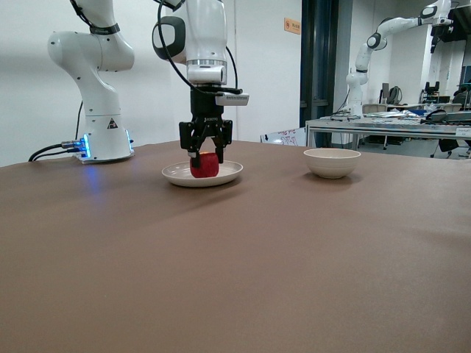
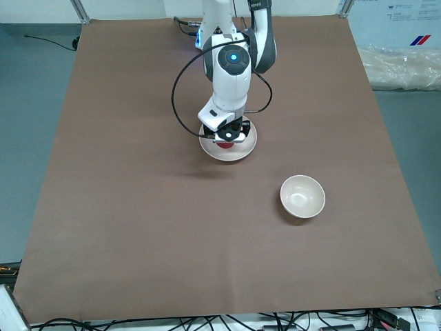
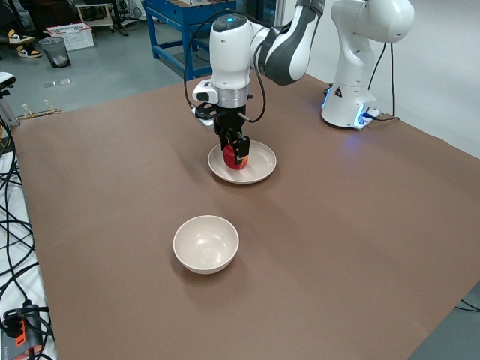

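Note:
A red apple-like object (image 1: 204, 167) sits on a white plate (image 1: 176, 173), partly hidden by my black gripper (image 1: 206, 153), whose fingers come down around it. In the right view the gripper (image 3: 235, 148) reaches over the red object (image 3: 230, 157) on the plate (image 3: 262, 166); in the left view the plate (image 2: 247, 145) is largely under the wrist, with only a bit of red showing. I cannot tell whether the fingers press on the object. A white empty bowl (image 2: 302, 196) stands apart on the table, toward the front right in the left view.
The brown tabletop (image 2: 151, 227) is mostly clear around the plate and bowl. The white robot base (image 3: 346, 103) stands at the back edge, with cables. Cables and equipment (image 3: 26, 322) lie beyond the table's edge.

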